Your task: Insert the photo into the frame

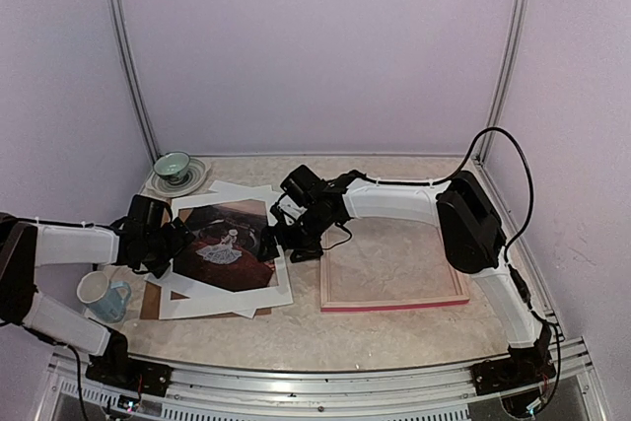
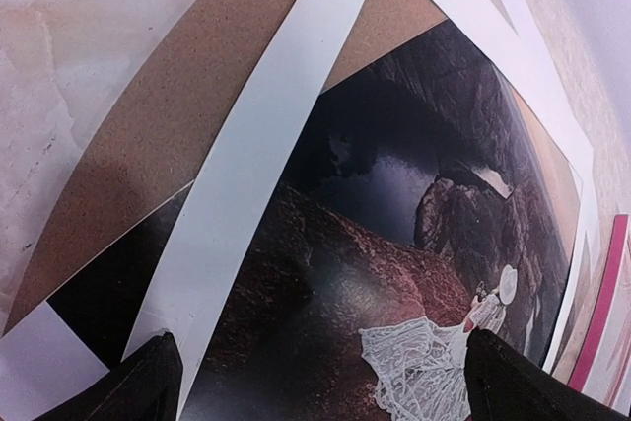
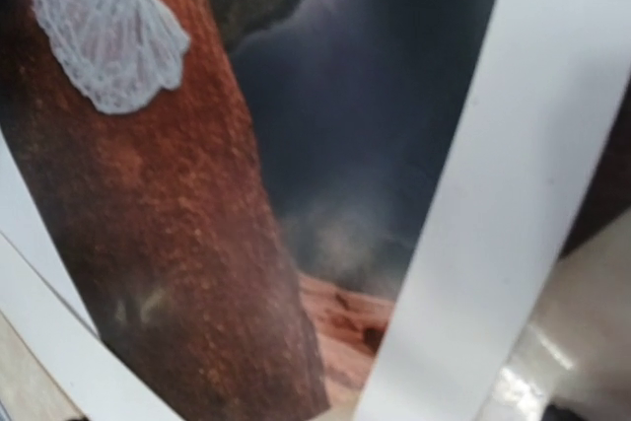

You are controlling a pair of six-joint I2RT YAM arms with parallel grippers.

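Observation:
The photo (image 1: 222,247), a dark reddish scene with a pale lace dress, lies at the left of the table with a white border (image 1: 227,304) around it. Over its left edge, my left gripper (image 1: 178,241) is open; its fingertips stand wide apart in the left wrist view, with nothing held. My right gripper (image 1: 270,242) is open above the photo's right edge. Only dark tips show in the bottom corners of the right wrist view. The wooden frame (image 1: 396,302) with a pinkish-red front edge lies flat at the right, partly under my right arm.
Brown board (image 2: 148,96) and other white sheets lie beneath the photo. A light-blue mug (image 1: 104,295) stands at the front left, and a green bowl (image 1: 173,165) on a plate (image 1: 200,175) at the back left. Bare table lies in front of the frame.

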